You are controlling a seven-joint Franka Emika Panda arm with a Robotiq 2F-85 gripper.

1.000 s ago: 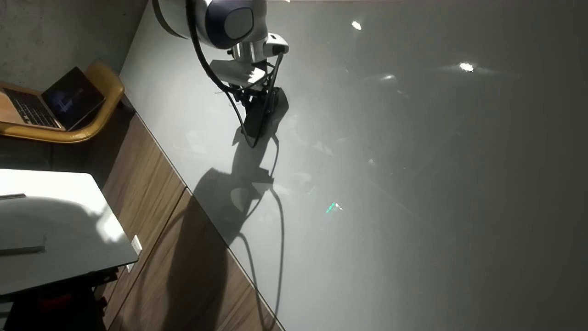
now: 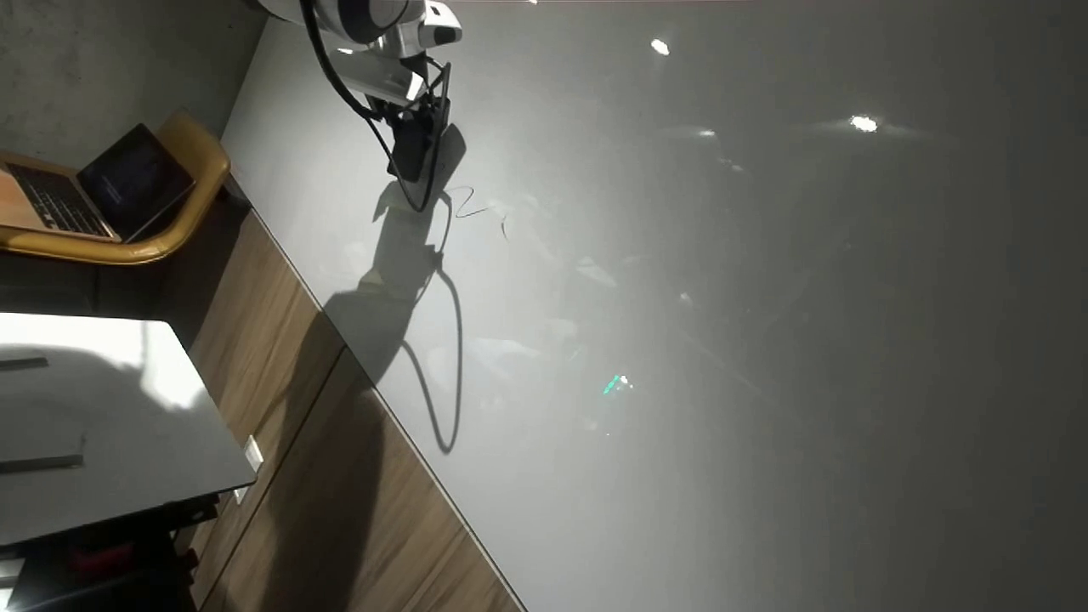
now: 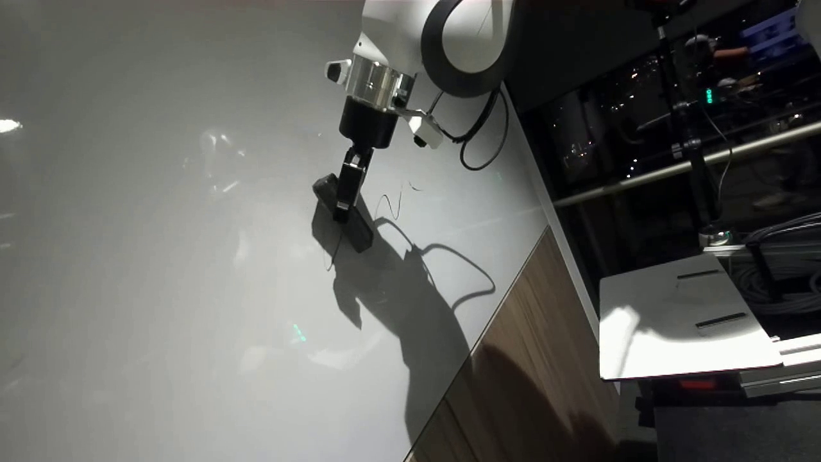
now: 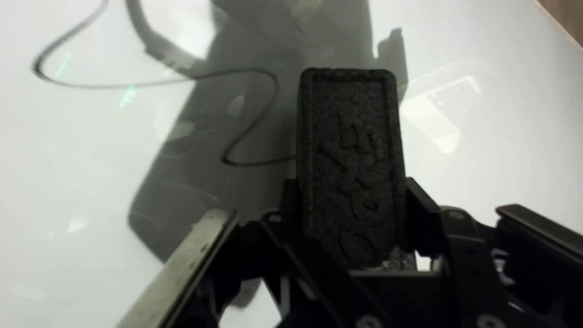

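A black oblong block, looking like a whiteboard eraser (image 4: 352, 147), sits between the fingers of my gripper, which is shut on it. In exterior view 2 the eraser (image 3: 360, 232) is close against the glossy whiteboard (image 3: 154, 369); whether it touches cannot be told. A thin, wavy dark line (image 4: 246, 131) runs on the board and passes out of sight behind the eraser. The same line (image 2: 467, 209) shows just right of my gripper (image 2: 408, 168) in exterior view 1. A shorter stroke (image 2: 504, 226) lies beside it.
Wood panelling (image 2: 398, 510) borders the board's lower edge. A small white-topped table (image 2: 112, 418) and a chair (image 2: 194, 163) with a laptop (image 2: 112, 194) stand at the left. A loose cable (image 3: 492, 150) hangs from the arm. Most of the board is bare.
My arm, with its gripper, has moved up and left across the board in exterior view 1. The wavy line and short stroke, behind the arm before, now show.
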